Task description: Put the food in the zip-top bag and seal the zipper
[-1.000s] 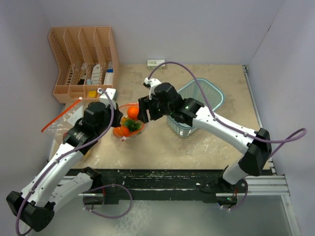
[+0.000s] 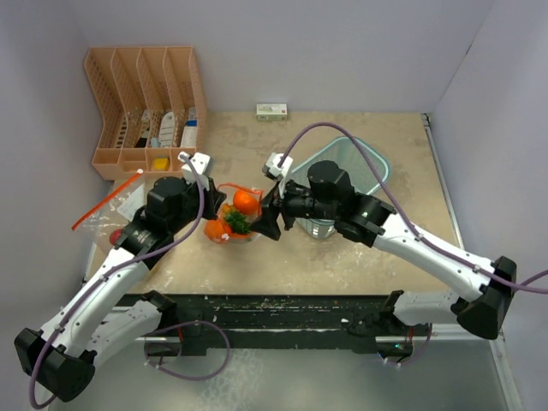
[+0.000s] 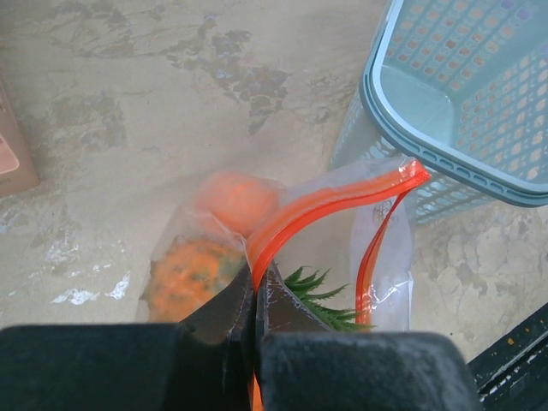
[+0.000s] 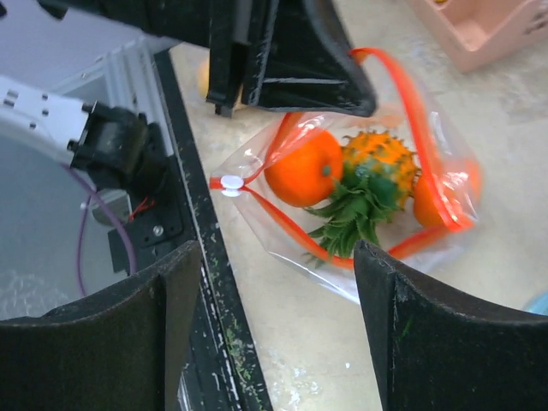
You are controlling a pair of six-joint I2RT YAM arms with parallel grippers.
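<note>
The clear zip top bag with a red zipper gapes open, its mouth edges apart. Inside lie a pineapple with green leaves, an orange, and a second orange fruit at the far side. My left gripper is shut on the bag's rim, the zipper strip running up from between its fingertips. To the bag's right in the top view, my right gripper hangs open. In the right wrist view its fingers stand wide apart, with the near zipper edge just beyond and nothing clasped.
A light-blue basket stands right of the bag, behind the right arm. At back left is a pink divided organizer. Another clear red-zipped bag lies at the far left. A small box sits at the back wall.
My right gripper has come toward the table's front and slightly right, staying beside the bag. The left gripper and the bag have shifted a little to the right.
</note>
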